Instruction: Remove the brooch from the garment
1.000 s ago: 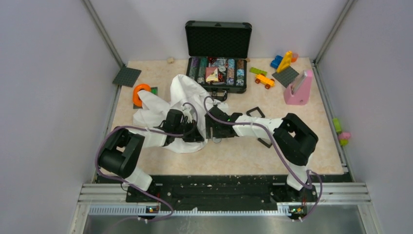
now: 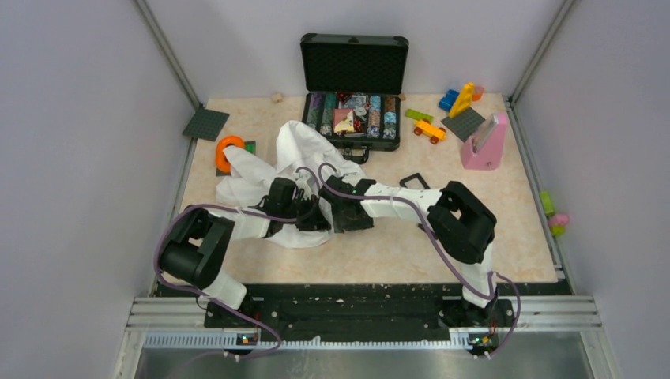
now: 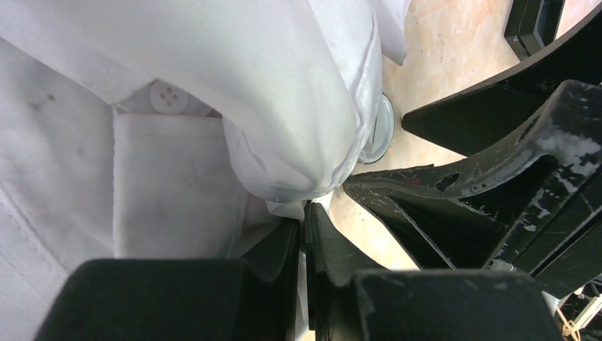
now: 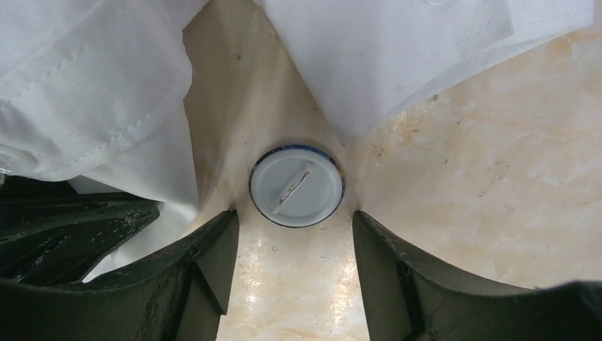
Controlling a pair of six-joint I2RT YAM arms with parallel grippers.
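Face down on the tabletop lies the round brooch [image 4: 298, 188], its pin side up, apart from the garment. My right gripper stands part open close to it, with the brooch just beyond and between the fingertips in the right wrist view. The white garment [image 2: 257, 178] with buttons and a pocket lies crumpled on the left half of the table. My left gripper is shut on a fold of it. In the left wrist view, the garment partly covers the brooch [image 3: 380, 131], beside the right gripper's fingers [image 3: 397, 185].
An open black case [image 2: 353, 118] full of small items stands at the back. A dark frame [image 2: 413, 181] lies right of the grippers, partly under the right arm. Toys and a pink stand [image 2: 484, 146] occupy the back right. The front table strip is clear.
The right arm has shifted left, toward the left gripper, and the brooch that showed beside it in the top view is now covered. The left arm and garment have stayed still.
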